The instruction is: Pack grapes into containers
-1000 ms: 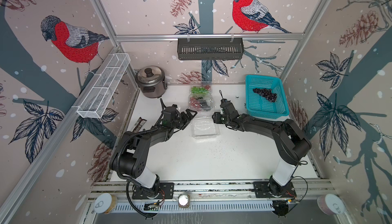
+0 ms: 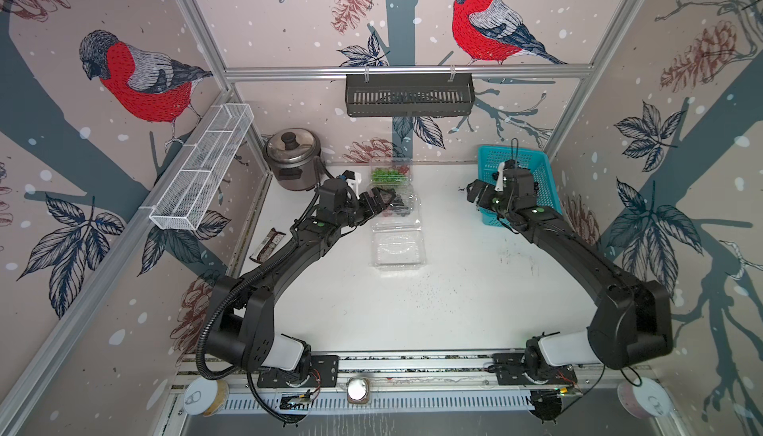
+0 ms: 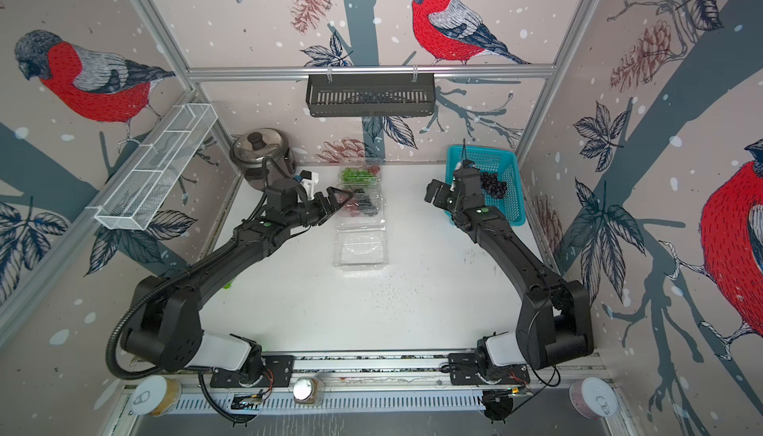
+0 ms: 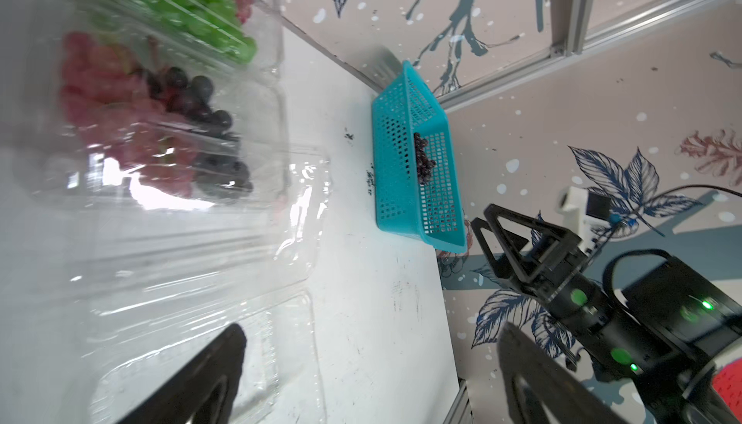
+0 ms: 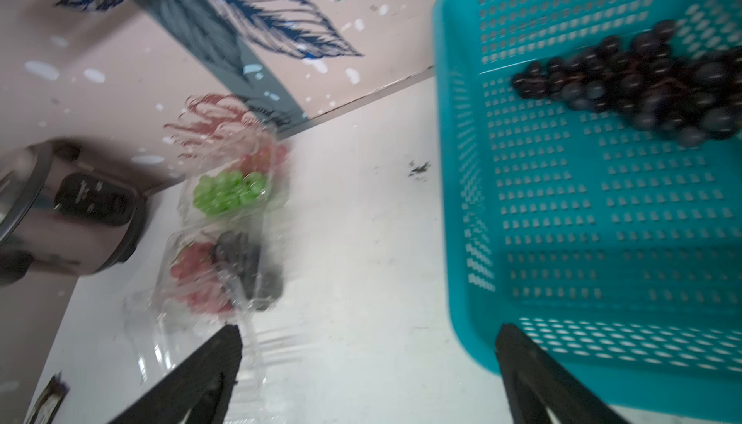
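Green grapes (image 4: 201,14) fill the rear clear container. The middle one holds red grapes (image 4: 116,114) and dark grapes (image 4: 201,99). My left gripper (image 3: 337,197) is open above that middle container. An open clear container (image 3: 361,247) at the front looks empty. A bunch of dark grapes (image 5: 641,87) lies in the teal basket (image 5: 463,192) at back right. My right gripper (image 3: 437,191) hangs open near the basket's left side, nothing between its fingers.
A steel pot (image 2: 290,173) stands at back left, with a packaged bar (image 2: 268,245) on the left of the table. A dark rack (image 2: 409,102) hangs on the back wall. The front of the table is otherwise clear.
Both arms have moved toward the back: the left gripper up over the middle container, the right gripper rightward to the teal basket.
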